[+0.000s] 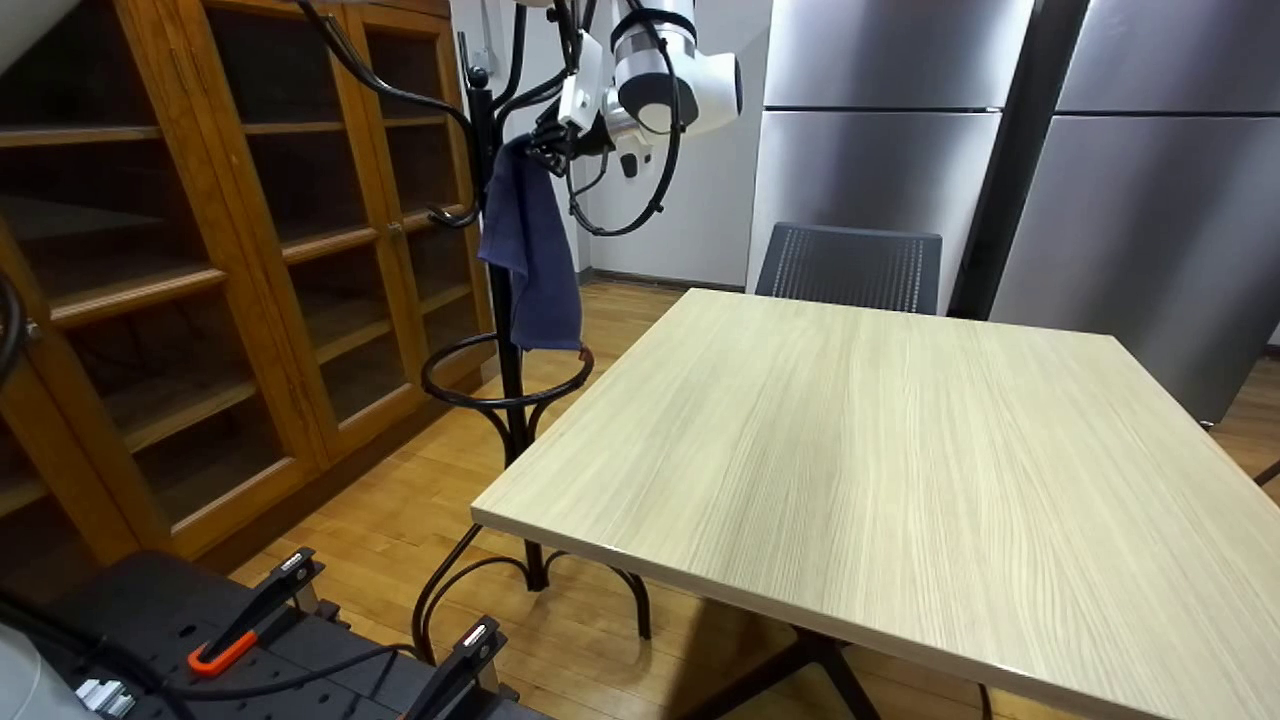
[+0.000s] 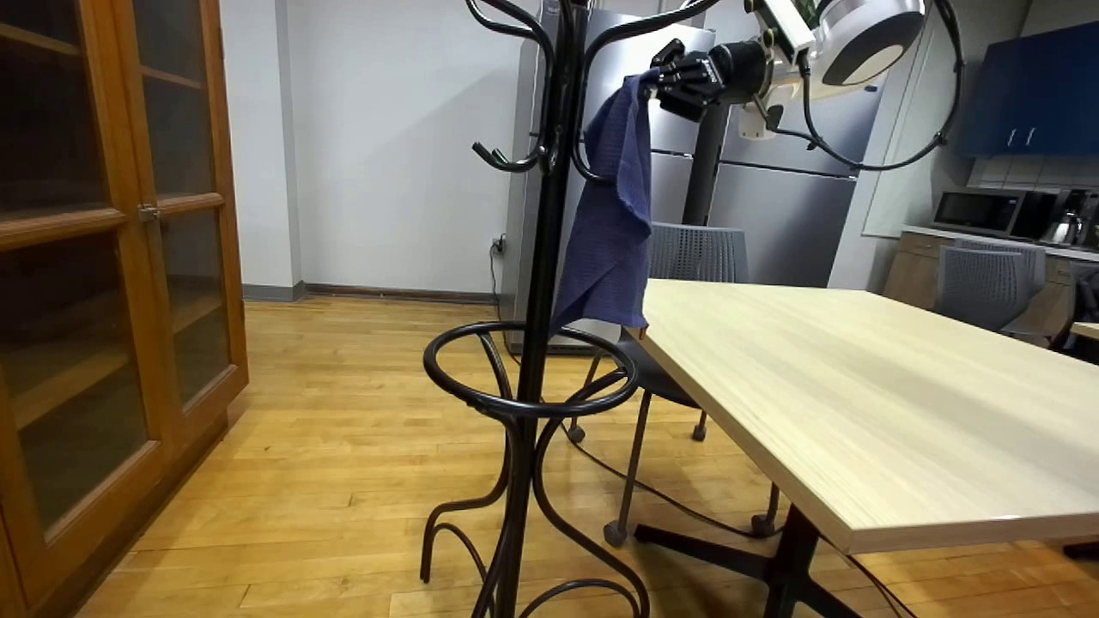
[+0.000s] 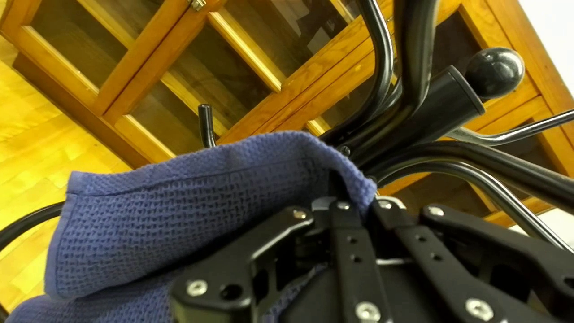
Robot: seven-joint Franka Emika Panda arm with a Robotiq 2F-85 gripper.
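A dark blue cloth (image 1: 536, 264) hangs down beside the post of the black coat rack (image 2: 541, 268). My gripper is shut on the cloth's upper edge, and the waffle-textured fabric (image 3: 177, 215) drapes to the left of the fingers in the wrist view. The gripper (image 2: 659, 87) holds it up near the rack's top, to the right of the post in exterior view 2. A curved hook (image 2: 618, 170) passes close to the cloth there; whether the cloth touches it, I cannot tell. The cloth's lower end reaches down near the rack's ring (image 2: 453, 386).
Right of the rack is a bare wooden table (image 1: 864, 456), with a dark chair (image 1: 852, 266) behind it. A glass-fronted wooden cabinet (image 1: 276, 240) stands on the left. Several curved rack arms (image 3: 495, 167) lie close to the fingers.
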